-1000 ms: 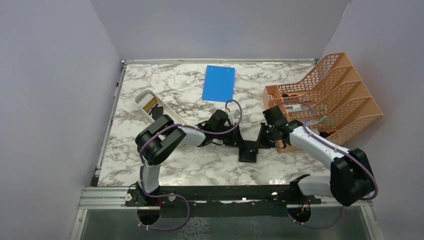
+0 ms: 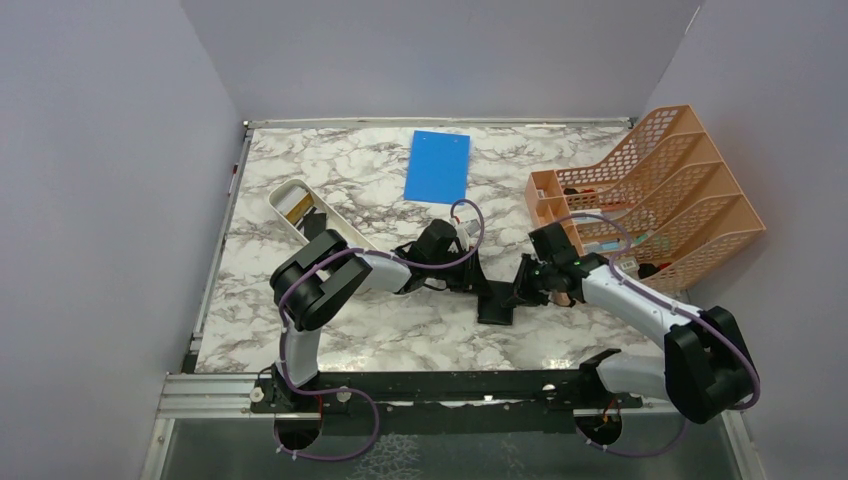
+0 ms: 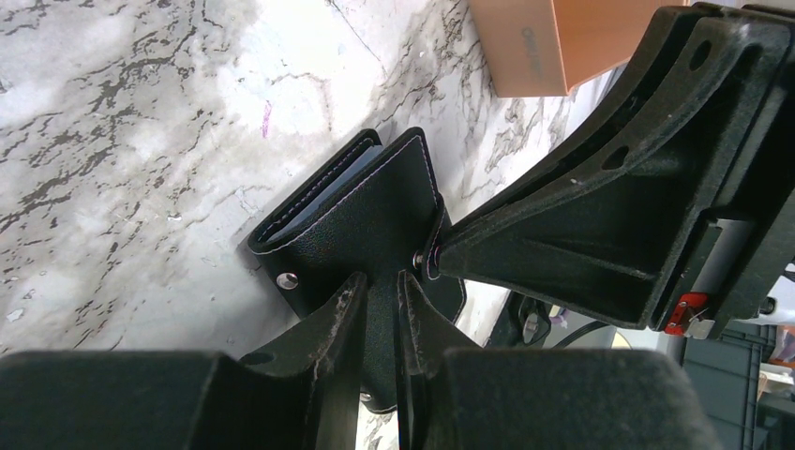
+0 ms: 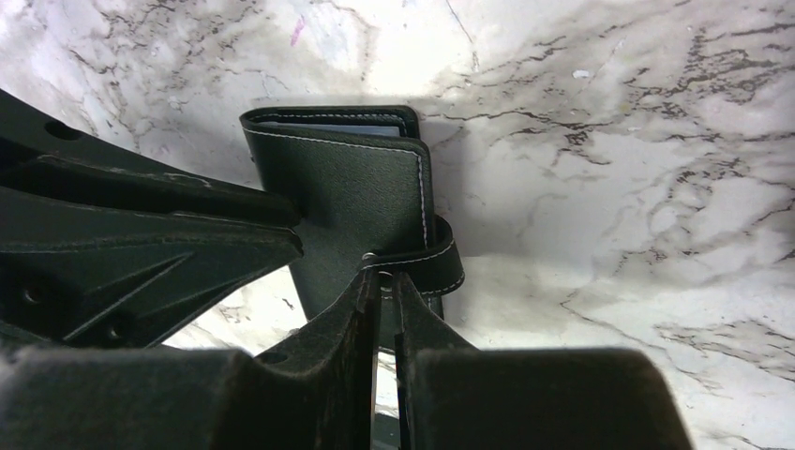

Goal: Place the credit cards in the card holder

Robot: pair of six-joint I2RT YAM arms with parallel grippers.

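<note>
The black card holder lies on the marble table, folded, its top slightly gaped and a pale bluish edge showing inside. Around its side runs a short strap with a snap on the front. Against the front face, near the side opposite the strap, rest the tips of my left gripper, shut to a narrow gap; I cannot tell whether leather is pinched there. My right gripper has its fingertips at the strap's end by the snap, a slim gap between them; whether it grips the strap is unclear.
An orange rack with several compartments stands at the right, near my right arm. At the left is a white tray holding a few items. A blue sheet lies at the back. Front table is mostly clear.
My right gripper has shifted slightly toward the front of the table and a little lower over the holder's strap side. The left arm and the holder look unmoved.
</note>
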